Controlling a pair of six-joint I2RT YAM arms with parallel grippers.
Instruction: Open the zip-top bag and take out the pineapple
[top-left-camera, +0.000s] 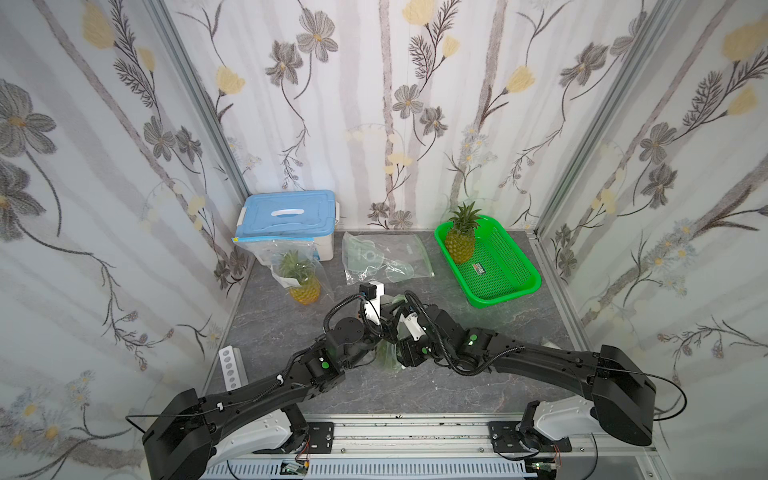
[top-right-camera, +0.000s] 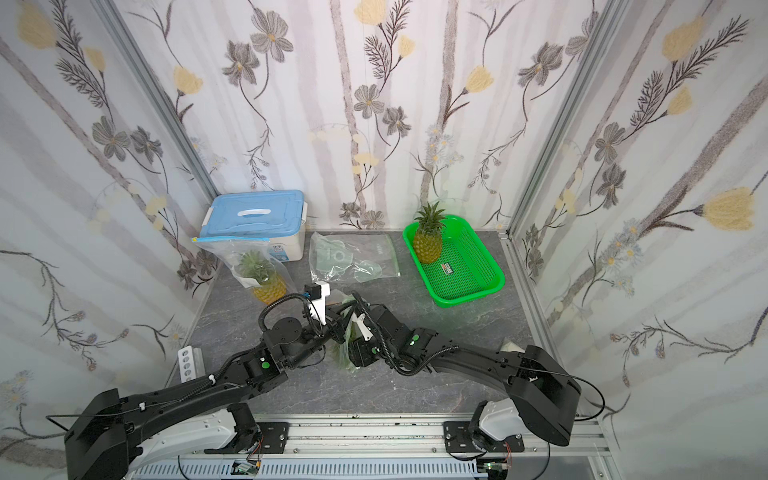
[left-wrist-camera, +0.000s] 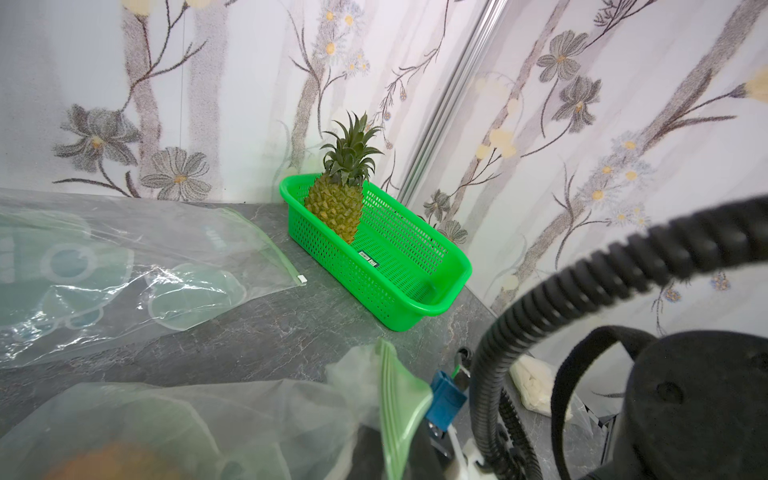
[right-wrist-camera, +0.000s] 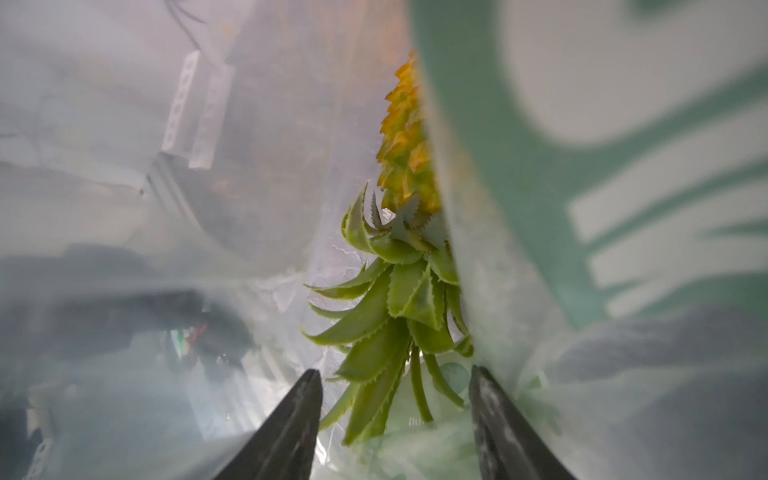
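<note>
In the right wrist view I look inside the clear, green-printed zip top bag (right-wrist-camera: 592, 200). Its pineapple (right-wrist-camera: 406, 172) shows a yellow-orange body above and green leaves pointing down at me. My right gripper is open inside the bag, its fingertips on either side of the leaf tips, holding nothing. My left gripper (top-left-camera: 392, 326) is shut at the bag's mouth. In the left wrist view the green zip edge (left-wrist-camera: 400, 408) rises between dark finger shapes, so it appears pinched there. From above, both arms cover most of the bag.
A green basket (top-left-camera: 524, 276) with one pineapple (top-left-camera: 461, 240) stands at right rear. Left of it lies a flat empty bag (top-left-camera: 388, 256). Another bagged pineapple (top-left-camera: 305, 289) leans by the blue-lidded box (top-left-camera: 288, 214). A power strip (top-left-camera: 232, 368) lies at left.
</note>
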